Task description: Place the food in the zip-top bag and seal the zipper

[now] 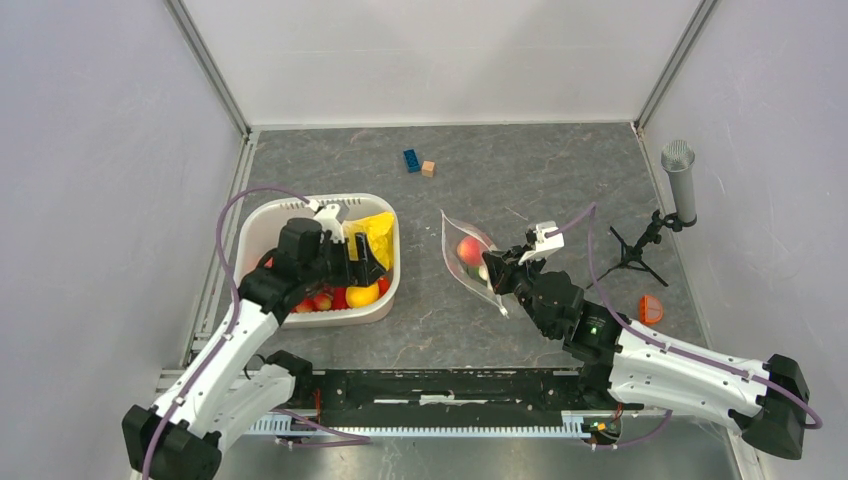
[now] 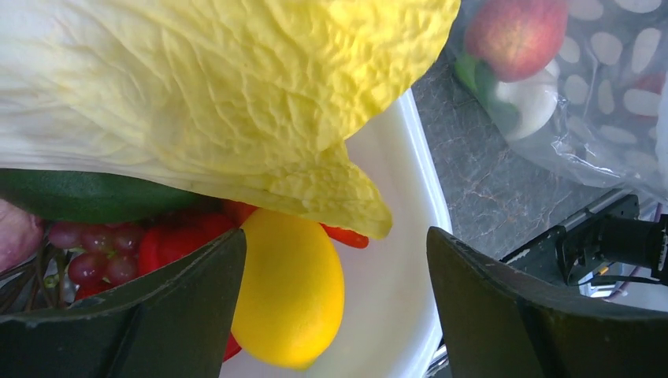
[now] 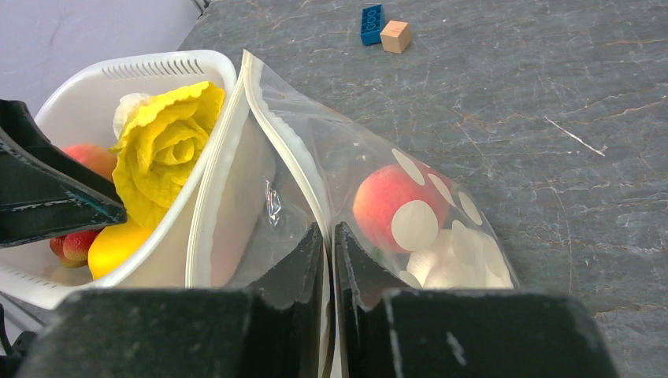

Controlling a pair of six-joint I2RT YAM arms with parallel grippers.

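The white bin [image 1: 384, 305] holds mixed food: a yellow leafy item [image 2: 260, 94] and, below it, a yellow fruit [image 2: 287, 287]. My left gripper hangs open over the bin's right part, the fruit visible between its fingers and the leafy piece just beyond. My right gripper is shut on the edge of the clear zip top bag [image 3: 291, 165], whose mouth is upright. A peach [image 3: 394, 197] and a white item lie inside the bag.
A blue brick [image 1: 410, 160] and wooden cube [image 1: 428, 168] lie at the back. A black stand [image 1: 632, 252] and an orange object [image 1: 650, 309] sit at the right. Grey table surface [image 1: 510, 170] is clear behind the bag.
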